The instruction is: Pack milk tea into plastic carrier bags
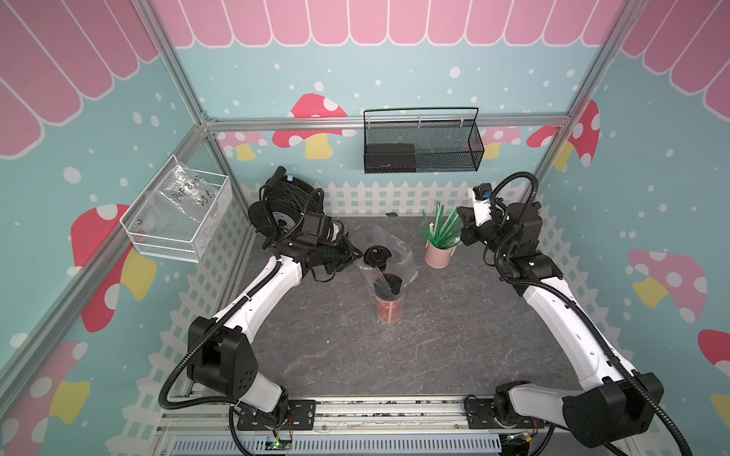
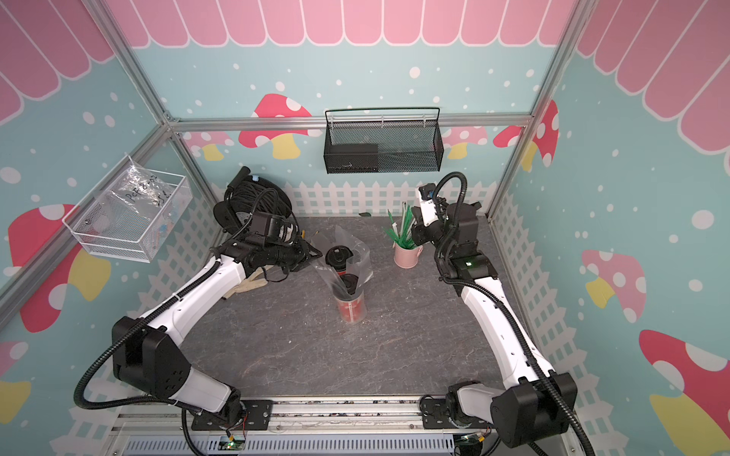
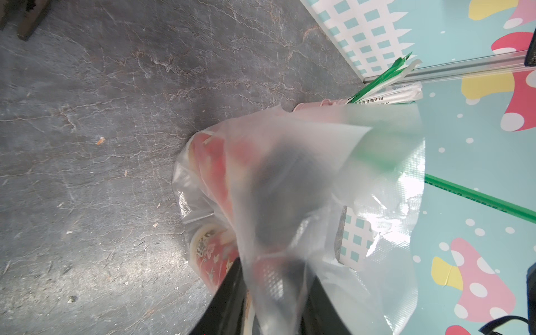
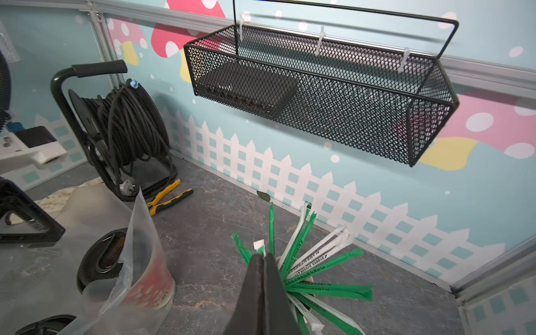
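A clear plastic bag (image 1: 403, 266) stands mid-table holding two lidded red cups, with black lids (image 1: 376, 257). My left gripper (image 1: 353, 254) is at the bag's upper left rim; in the left wrist view bag film lies between its blurred fingers, and whether they grip it cannot be told. My right gripper is shut, above and right of the pink pot of green and white wrapped straws (image 4: 323, 290), nothing visible between its fingers.
A black mesh basket (image 1: 448, 152) hangs at the back, a white wire basket with bags (image 1: 175, 220) on the left wall. A cable reel (image 4: 128, 128) and pliers (image 4: 170, 198) lie at back left. The front table is clear.
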